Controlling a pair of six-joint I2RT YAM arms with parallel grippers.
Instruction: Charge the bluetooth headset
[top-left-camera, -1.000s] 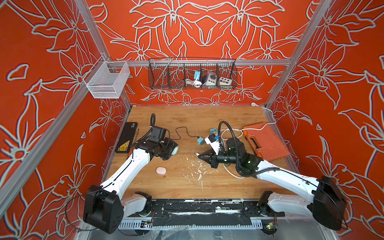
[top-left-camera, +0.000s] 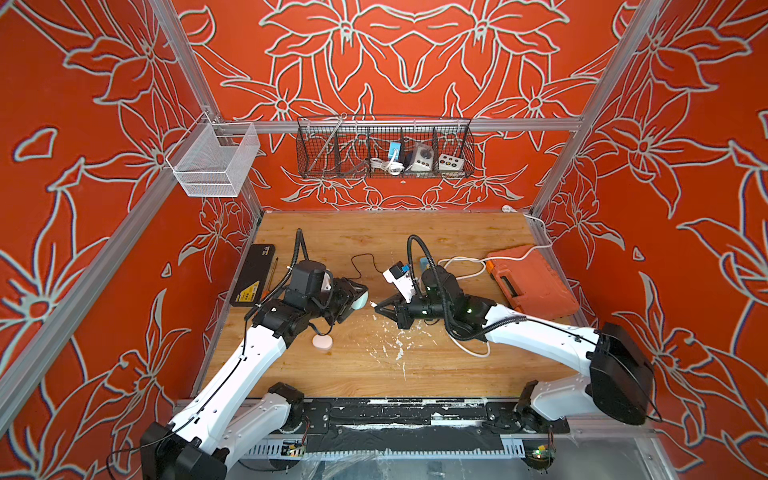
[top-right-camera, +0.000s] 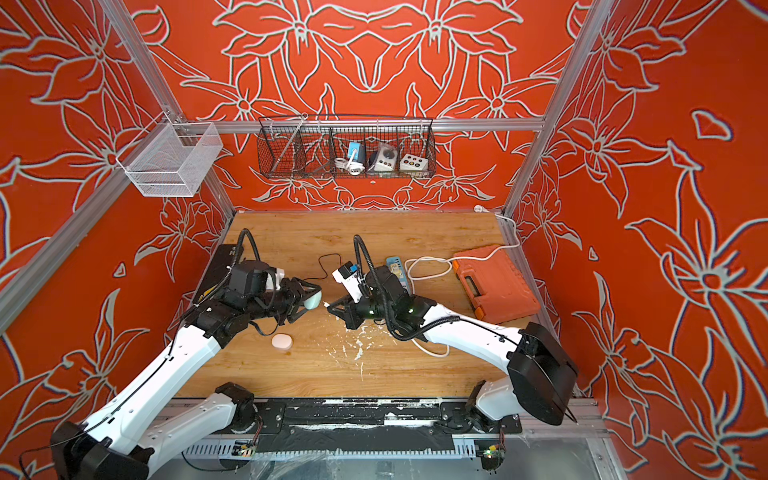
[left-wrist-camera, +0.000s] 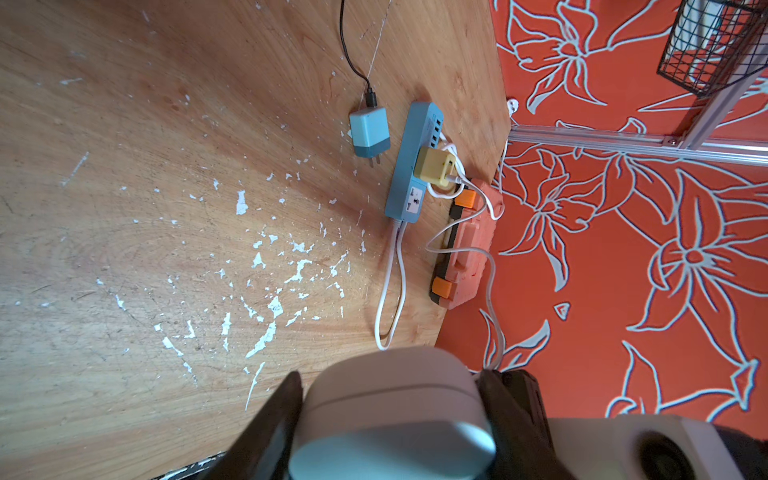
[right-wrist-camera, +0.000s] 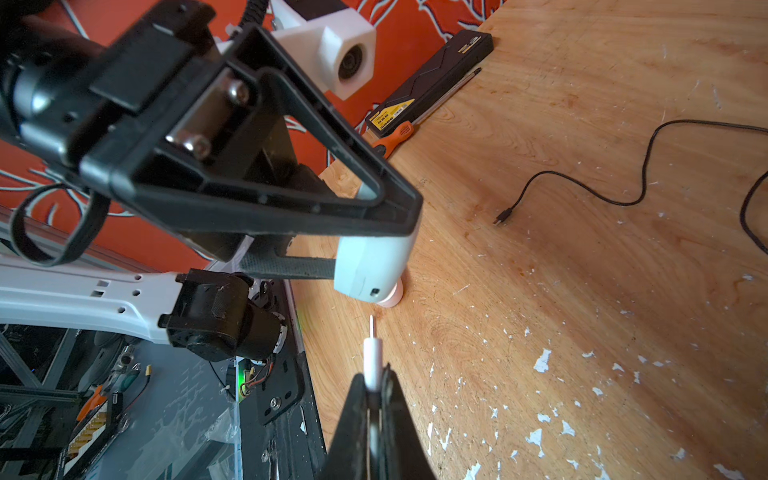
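Note:
My left gripper (top-left-camera: 345, 300) is shut on a rounded pale headset case, which fills its wrist view's lower edge; in the right wrist view its end shows a small port (right-wrist-camera: 372, 260). My right gripper is shut on a thin white cable plug (right-wrist-camera: 373, 353), its tip pointing at the case from a short distance, a little below the port. On the table lie a blue power strip (left-wrist-camera: 404, 192) with a yellow adapter (left-wrist-camera: 433, 166), a light-blue charger (left-wrist-camera: 369, 132) and a black cable (right-wrist-camera: 600, 193).
An orange toolbox (top-left-camera: 532, 284) lies at the right, a black box (top-left-camera: 253, 272) and screwdriver (right-wrist-camera: 448, 94) at the left. A pink round object (top-left-camera: 322, 341) sits front left. Wire baskets (top-left-camera: 384, 148) hang at the back. The table's back middle is clear.
Both grippers have moved toward each other: the right one leftward with the plug, the left one rightward with the case, so the gap between them is narrower.

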